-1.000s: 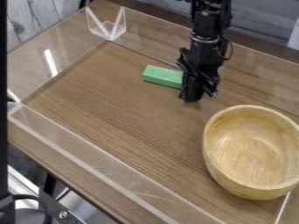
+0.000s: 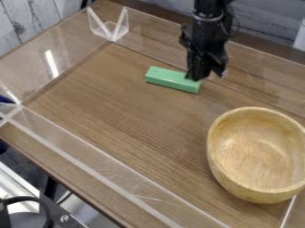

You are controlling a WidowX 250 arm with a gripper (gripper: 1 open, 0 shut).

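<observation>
A green rectangular block (image 2: 172,78) lies on the wooden table at the upper middle. My black gripper (image 2: 193,71) is just above and beside the block's right end; it looks shut, and no object shows between its fingers. Whether it touches the block is not clear.
A large pale wooden bowl (image 2: 256,183) takes up the lower right. A clear plastic piece (image 2: 109,24) is at the upper left. Black equipment (image 2: 24,215) sits in the lower left corner. The middle and left of the table are clear.
My gripper has moved back, toward the top of the view, from below the block's right end. The block lies where it did in view.
</observation>
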